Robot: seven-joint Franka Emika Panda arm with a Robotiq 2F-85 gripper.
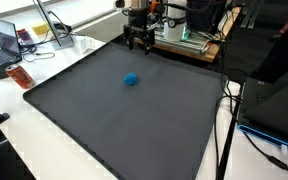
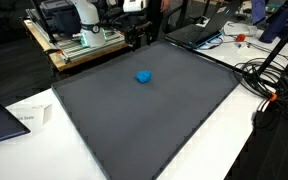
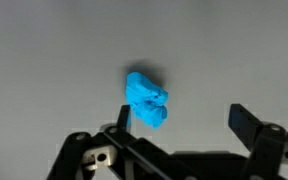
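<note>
A small crumpled blue piece, perhaps cloth [image 1: 130,79], lies on the dark grey board [image 1: 119,120], towards its far side. From the wrist camera the same blue piece [image 3: 145,98] shows whole, nearer the left finger [image 3: 123,117] than the right one. My gripper is open, its fingers wide apart and nothing between them. In the first exterior view the gripper [image 1: 139,43] hangs low by the board's far edge, behind the blue piece and apart from it. The second exterior view also shows the gripper [image 2: 136,39] at that edge.
An orange-red can [image 1: 21,77] and a laptop [image 1: 9,40] stand to the left of the board in the first exterior view. Black cables [image 2: 271,80] lie beside the board. Most of the board is bare.
</note>
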